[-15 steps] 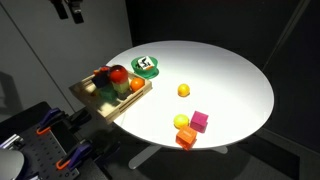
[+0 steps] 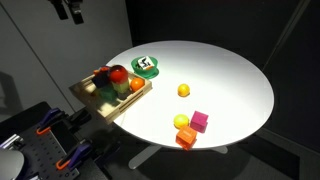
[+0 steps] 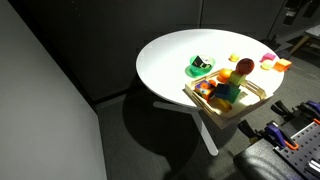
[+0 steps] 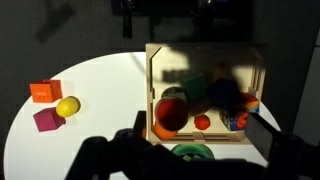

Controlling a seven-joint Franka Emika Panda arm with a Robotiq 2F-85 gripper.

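High above the table's left side, my gripper [image 2: 70, 15] hangs with its two fingers apart and nothing between them. In the wrist view its dark fingers [image 4: 128, 152] show at the bottom, spread widely. Below is a wooden tray [image 2: 142, 98], holding a red ball [image 2: 119, 74] that rests on a stack of blocks, a green block [image 3: 234, 78], an orange ball [image 2: 137, 84] and several other small pieces. A green plate [image 2: 154, 71] with a white and dark item [image 2: 146, 63] on it stands just behind the tray.
On the round white table [image 2: 230, 85] lie a yellow-orange ball [image 2: 184, 90], a yellow ball [image 2: 181, 121], a pink cube [image 2: 199, 121] and an orange cube [image 2: 186, 138], the last close to the front edge. The table's middle and far right are mostly bare.
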